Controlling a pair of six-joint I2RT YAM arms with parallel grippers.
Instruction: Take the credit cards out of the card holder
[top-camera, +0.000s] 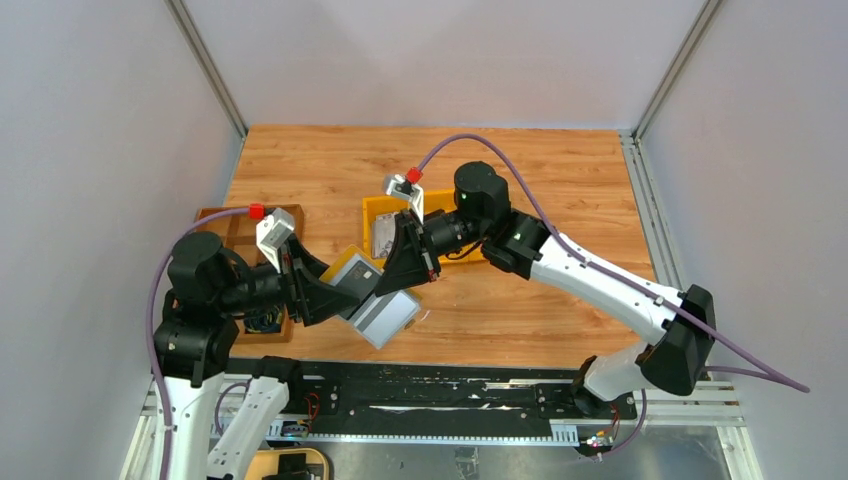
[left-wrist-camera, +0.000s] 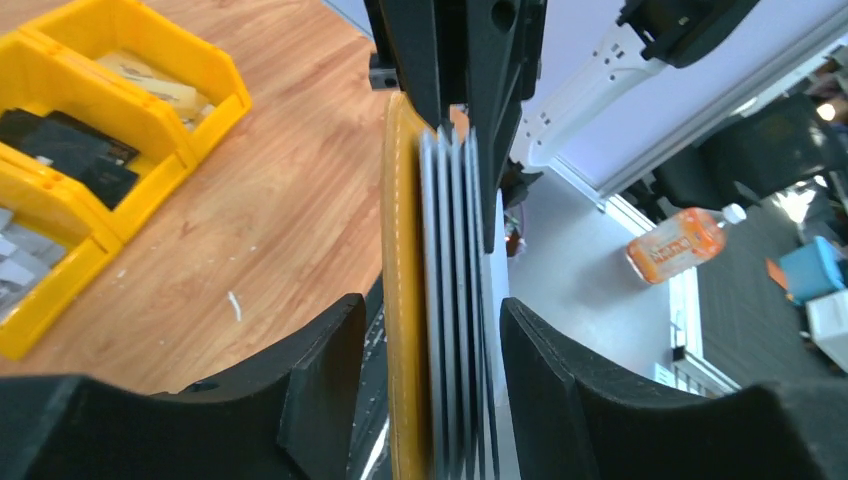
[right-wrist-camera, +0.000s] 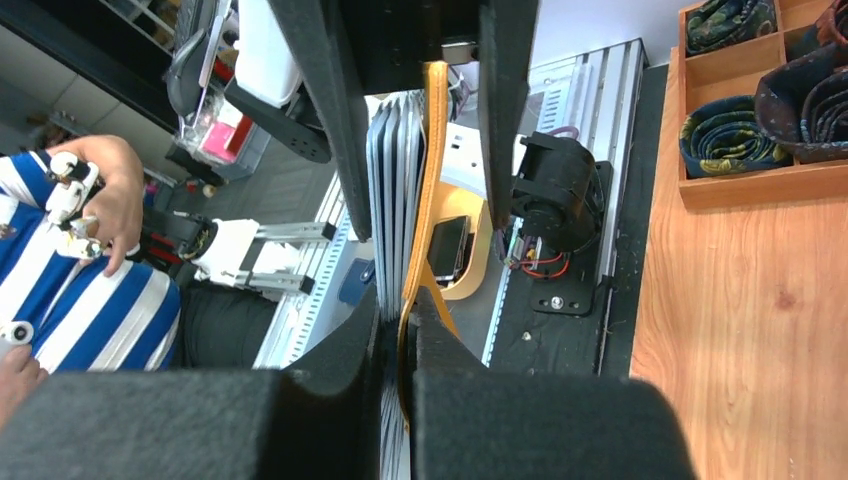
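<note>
The card holder is held nearly flat, face up, between both arms, its orange cover (left-wrist-camera: 405, 250) beneath a stack of pale grey leaves (left-wrist-camera: 455, 270). From above, the top grey leaf (top-camera: 385, 318) faces up, partly covered by the grippers. In the right wrist view, my right gripper is shut on the card holder, pinching cover and leaves together. My left gripper stands open around it; a gap shows between the leaves and its right finger. Single cards cannot be told apart from the leaves.
A yellow bin (top-camera: 376, 206) with compartments stands behind the right gripper. At the left, a wooden divided box (top-camera: 290, 325) holds rolled dark cloths (right-wrist-camera: 735, 135). Bare wooden tabletop (top-camera: 540, 320) lies open at the right. The table's dark front edge (top-camera: 440, 385) is close below.
</note>
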